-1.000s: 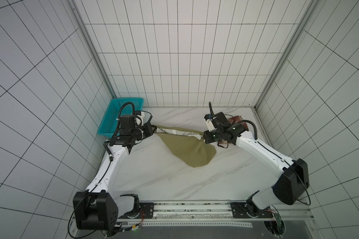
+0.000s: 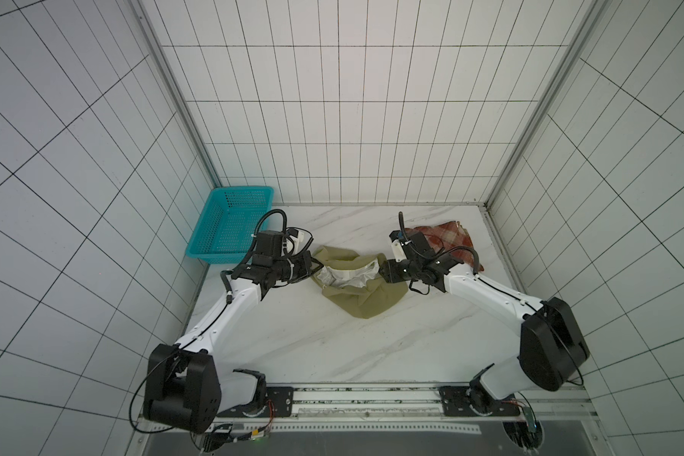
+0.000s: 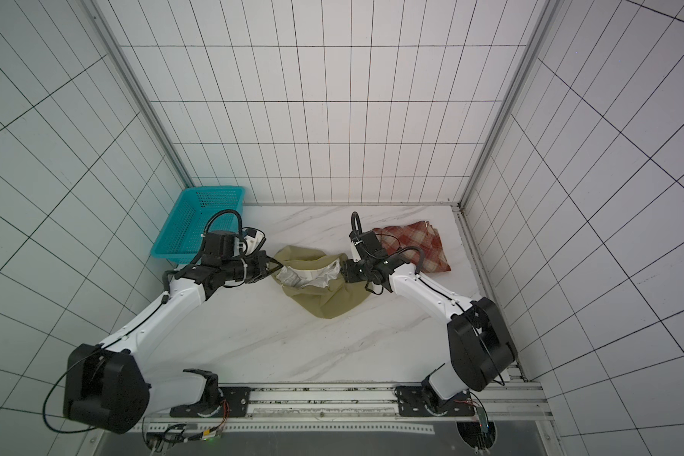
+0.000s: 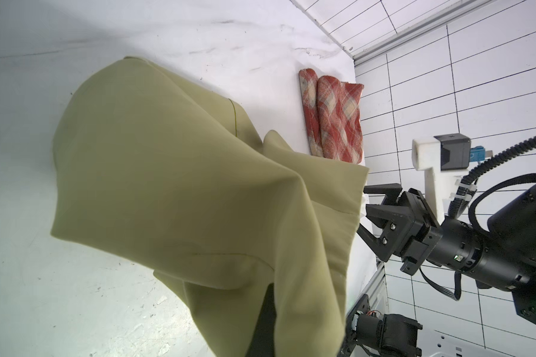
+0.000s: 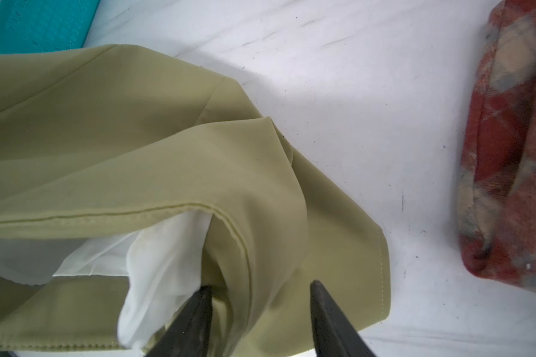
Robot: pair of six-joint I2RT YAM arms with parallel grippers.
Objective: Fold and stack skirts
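Observation:
An olive skirt (image 2: 364, 300) with white lining (image 5: 160, 261) lies bunched mid-table, its waist opening upward. My left gripper (image 2: 313, 267) is shut on the skirt at the left end of the waist; in the left wrist view cloth covers most of its fingers. My right gripper stands part open over the right end of the waist, with the folded band lying between and below its fingers. A red plaid skirt (image 4: 339, 119) lies folded at the back right.
A teal basket (image 2: 228, 220) stands at the back left. The front of the marble table (image 2: 342, 349) and its back middle are clear.
The skirt's waist, stretched taut earlier, has slackened and sagged open, showing more lining. My left gripper has moved right and toward the front, and the two grippers are closer together.

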